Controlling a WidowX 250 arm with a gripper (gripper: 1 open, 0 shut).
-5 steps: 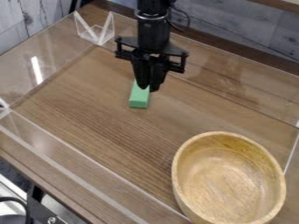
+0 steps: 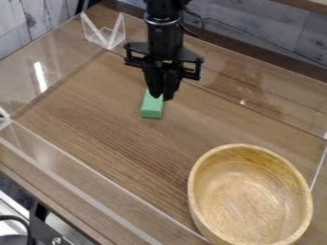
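A green block (image 2: 152,107) lies flat on the wooden table, upper middle of the camera view. My black gripper (image 2: 161,75) hangs just above and behind its far end, partly covering it; whether the fingers are open or shut is hard to make out. A large round beige bowl (image 2: 250,191) stands at the lower right.
The wooden tabletop (image 2: 115,163) is otherwise clear at the left, centre and right. Clear plastic pieces (image 2: 13,110) sit at the left edge, and a wooden board runs along the back right. Dark cables show at the lower left corner.
My gripper has hardly moved. The green block and the bowl look unmoved.
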